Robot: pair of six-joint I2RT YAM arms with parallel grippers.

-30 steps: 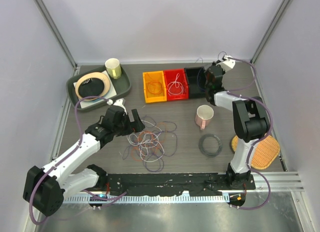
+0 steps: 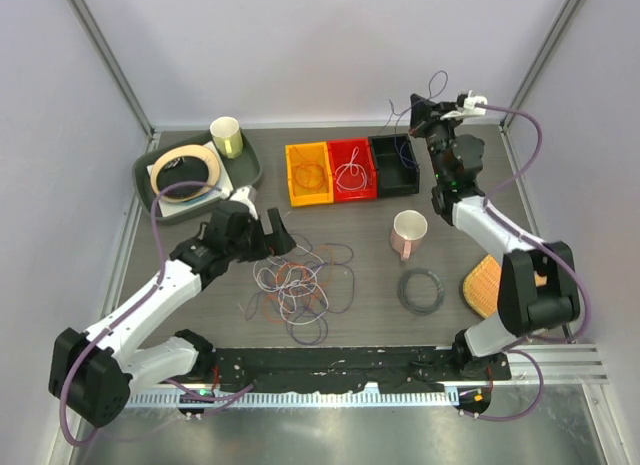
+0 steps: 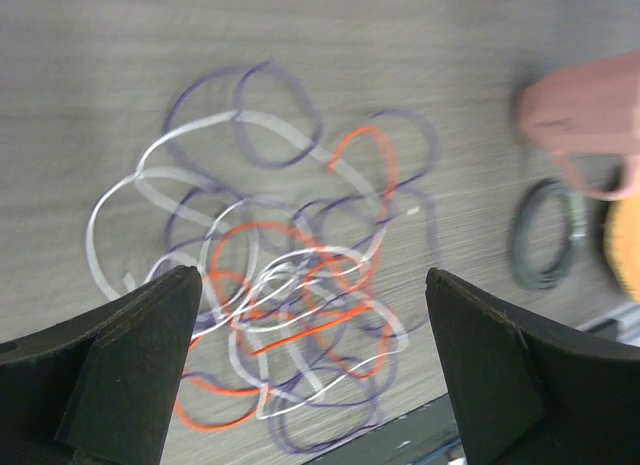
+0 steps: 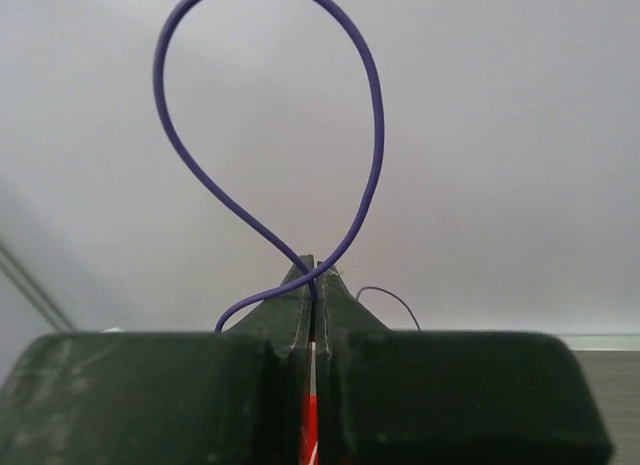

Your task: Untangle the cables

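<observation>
A purple cable is pinched by my right gripper, which is shut on it. One loop of it rises above the fingers, and a strand hangs into the black bin. In the top view, my right gripper is at the back, up by the black bin. A tangle of white, orange and purple cables lies on the table. My left gripper is open above it, with nothing between its fingers.
Beside the black bin, a red bin holds a white cable and a yellow bin an orange one. A pink mug, a dark ring and a woven mat stand right of the tangle. A green tray is back left.
My right gripper has risen and shifted slightly left near the back, drawing the purple cable higher out of the black bin. The left arm and the tangle look nearly unchanged.
</observation>
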